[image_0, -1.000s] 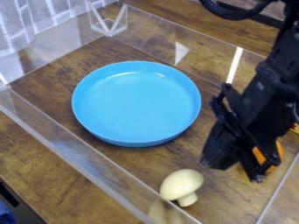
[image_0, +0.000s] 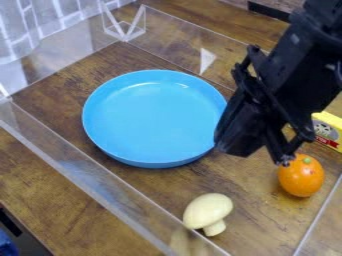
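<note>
The black gripper (image_0: 254, 150) fills the right side of the view, its lower tips hanging over the wooden surface just right of the blue plate (image_0: 154, 118). Whether its fingers are apart or together is unclear. An orange round object (image_0: 301, 178) lies below and right of the gripper. A pale mushroom-like object (image_0: 207, 212) lies below the plate, near the lower middle.
A clear plastic barrier (image_0: 80, 175) runs along the left side. A yellow item (image_0: 325, 130) is partly hidden behind the gripper at the right edge. Bare wood lies around the plate.
The gripper has risen in the view, away from the mushroom-like object, uncovering more of the orange object. The objects on the surface have stayed in place.
</note>
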